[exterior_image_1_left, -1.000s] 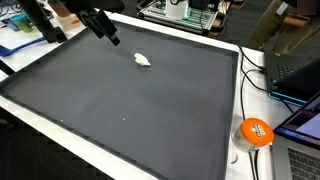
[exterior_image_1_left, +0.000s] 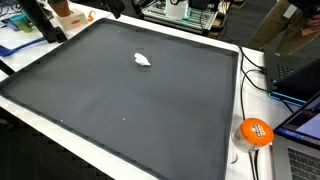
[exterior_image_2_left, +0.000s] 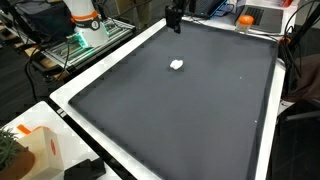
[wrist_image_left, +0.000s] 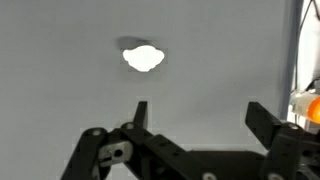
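Note:
A small white object (exterior_image_1_left: 142, 60) lies alone on the dark grey board (exterior_image_1_left: 130, 110); its shape is too small to name. The wrist view shows the white object (wrist_image_left: 143, 58) near the top centre, beyond the fingertips, with a dark shadow beside it. My gripper stands open, its two black fingers wide apart and only bare board between them. In exterior view 2 the white object (exterior_image_2_left: 177, 64) is near the middle of the board, and the dark gripper (exterior_image_2_left: 177, 22) is at the top, apart from it.
An orange-topped round item (exterior_image_1_left: 254, 132) stands off the board beside a laptop (exterior_image_1_left: 298, 155). Cables (exterior_image_1_left: 262, 80) run along that side. A cardboard box (exterior_image_2_left: 38, 150) sits at lower left in exterior view 2. Most of the board is clear.
The white object has not moved.

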